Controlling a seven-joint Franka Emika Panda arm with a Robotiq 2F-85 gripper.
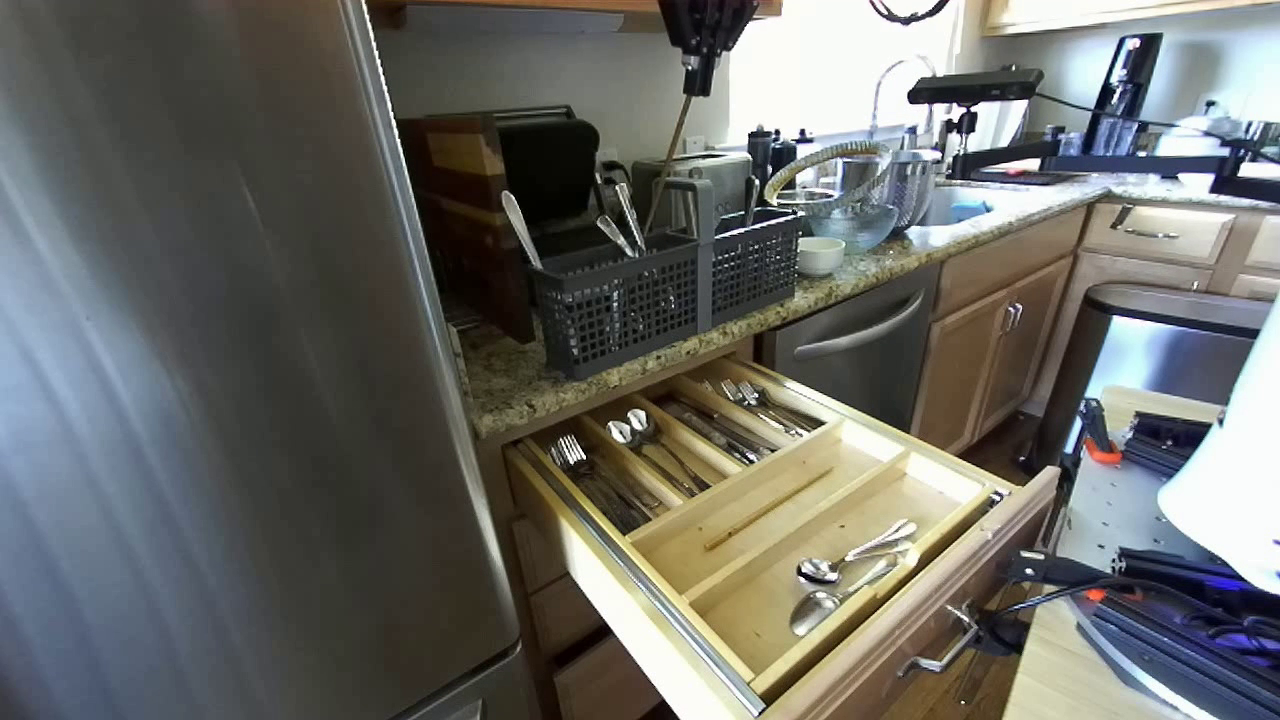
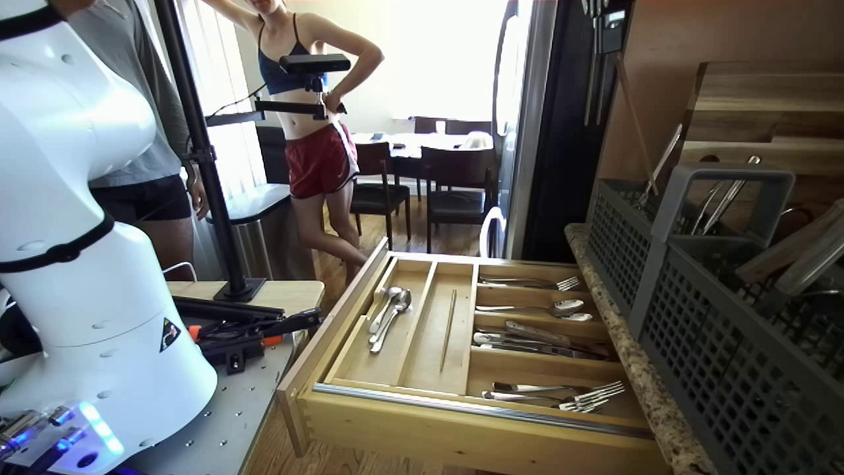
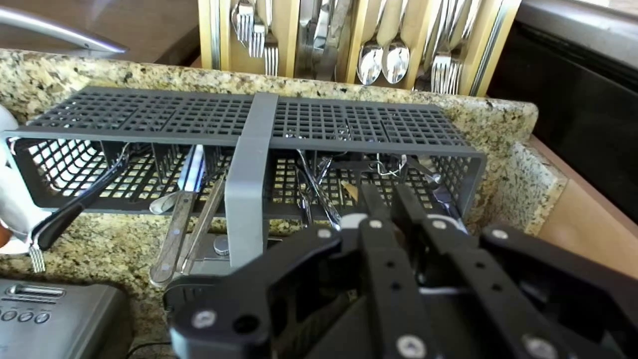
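A thin wooden chopstick hangs at a slant from my gripper, which is shut on its upper end. The chopstick's lower end is still among the cutlery at the grey basket on the counter; whether it is clear of the rim, I cannot tell. In exterior view 2 the chopstick runs down toward the basket. From the wrist, my gripper is over one half of the basket, with a wooden tip just beside its fingers. Another chopstick lies alone in a long compartment of the open drawer.
Forks, spoons and knives fill separate drawer compartments; more spoons lie in the front one. Knives and other utensils stick out of the basket. A toaster and cutting boards stand close behind it.
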